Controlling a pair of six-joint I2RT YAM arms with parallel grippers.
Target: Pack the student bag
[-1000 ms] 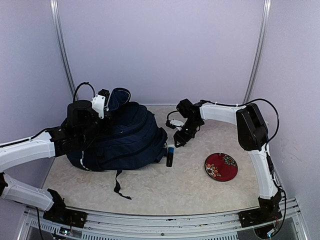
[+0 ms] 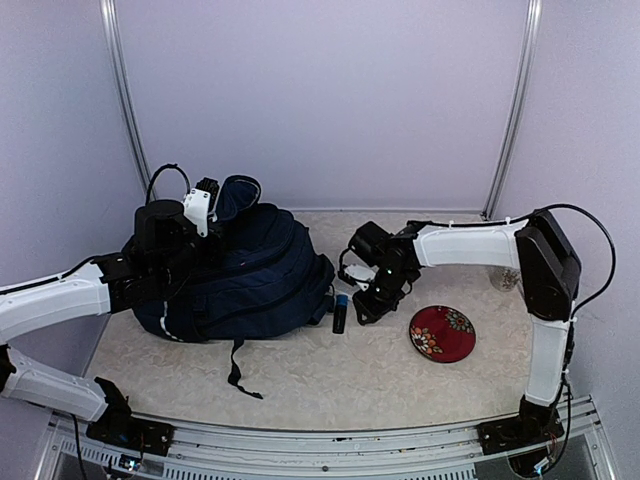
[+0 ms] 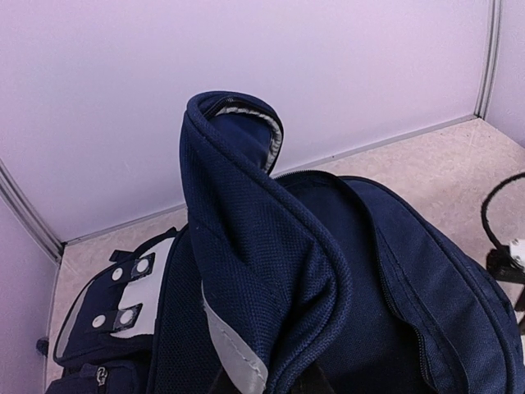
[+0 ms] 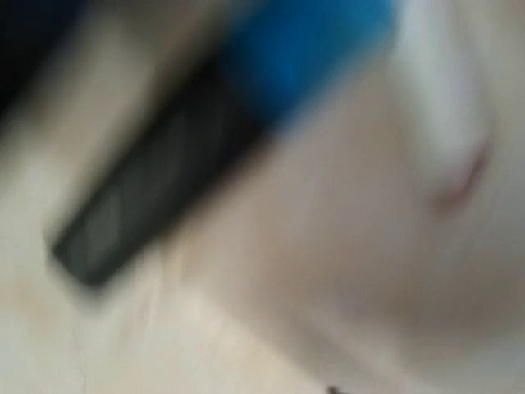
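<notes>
A navy backpack (image 2: 255, 285) lies on the table's left half. My left gripper (image 2: 208, 240) is shut on its raised flap (image 3: 254, 238), whose grey-lined edge shows in the left wrist view. My right gripper (image 2: 365, 312) is low over the table, just right of a black and blue bottle (image 2: 339, 315). The blurred right wrist view shows that bottle (image 4: 156, 172) and a pale item (image 4: 439, 98) beside it. Whether the right gripper is open or shut cannot be made out.
A round red flowered item (image 2: 443, 333) lies right of the right gripper. A clear container (image 2: 505, 280) is partly behind the right arm. The front of the table is free apart from a dangling bag strap (image 2: 236, 370).
The right gripper has moved toward the front of the table, arriving beside the bottle. The left arm and bag look unchanged.
</notes>
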